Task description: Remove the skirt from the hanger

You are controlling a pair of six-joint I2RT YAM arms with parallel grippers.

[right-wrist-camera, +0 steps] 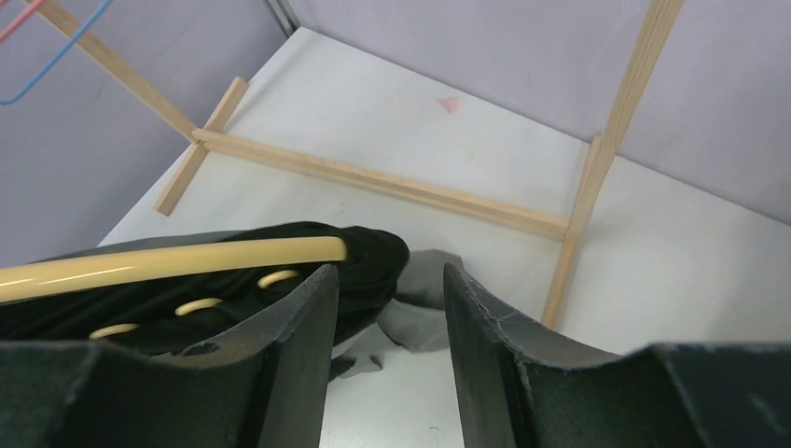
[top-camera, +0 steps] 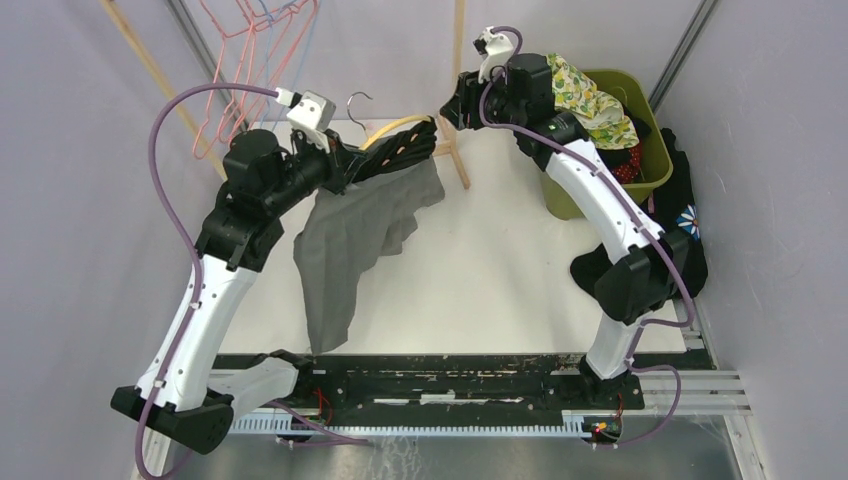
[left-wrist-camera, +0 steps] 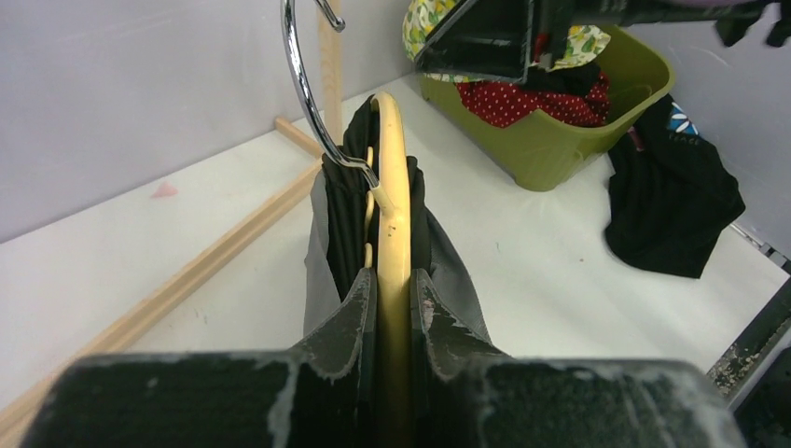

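A yellow hanger (left-wrist-camera: 392, 159) with a chrome hook (left-wrist-camera: 303, 84) holds a skirt (top-camera: 355, 250) with a black waistband and grey cloth hanging down. My left gripper is shut on the hanger's end, seen upright in the left wrist view. My right gripper is part open, fingers apart with nothing clearly between them. It is just beside and above the hanger's far end; in the right wrist view the black waistband (right-wrist-camera: 368, 252) lies behind its left finger.
A green basket (top-camera: 650, 175) of clothes stands at the back right, with dark clothing (top-camera: 680, 260) beside it. Wooden racks (right-wrist-camera: 373, 182) and pink and blue hangers (top-camera: 240, 70) are at the back left. The front table is clear.
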